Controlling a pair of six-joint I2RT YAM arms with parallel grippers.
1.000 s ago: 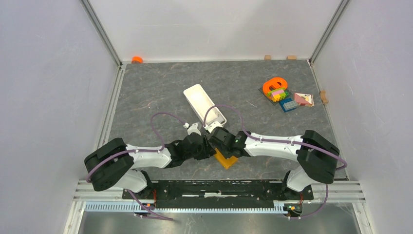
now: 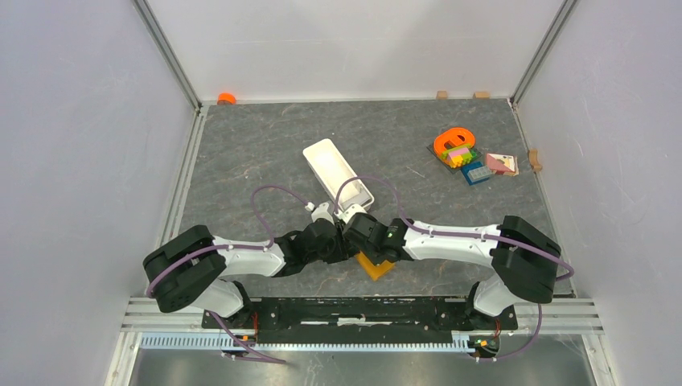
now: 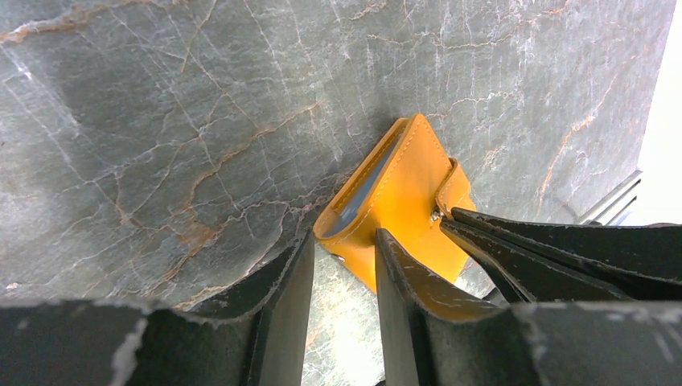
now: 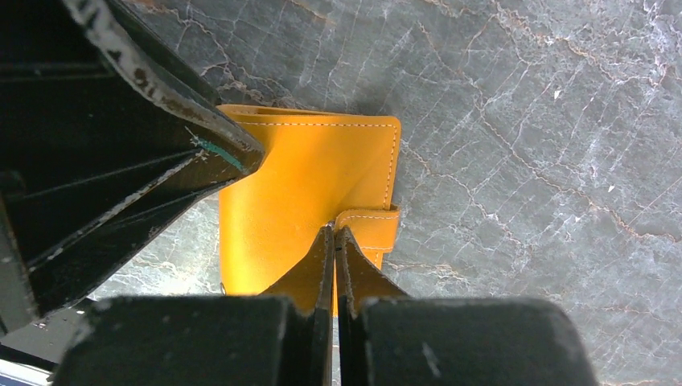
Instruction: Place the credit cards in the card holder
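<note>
An orange leather card holder [image 2: 375, 267] with stitched edges lies under both grippers at the front centre. In the left wrist view the holder [image 3: 406, 209] shows an open slot with something grey inside; my left gripper is at that end, its fingers slightly apart, apparently pinching the holder's edge. My right gripper is shut at the small snap strap [image 4: 370, 221] of the holder [image 4: 289, 177], nothing clear between its fingertips. No loose card can be made out clearly.
A white tray [image 2: 326, 161] lies just behind the grippers. Orange and coloured toys [image 2: 454, 141] and flat cards or booklets [image 2: 500, 163] sit at the back right. The back-left floor is clear.
Both grippers and the card holder have shifted very slightly to the right and toward the front; otherwise little differs.
</note>
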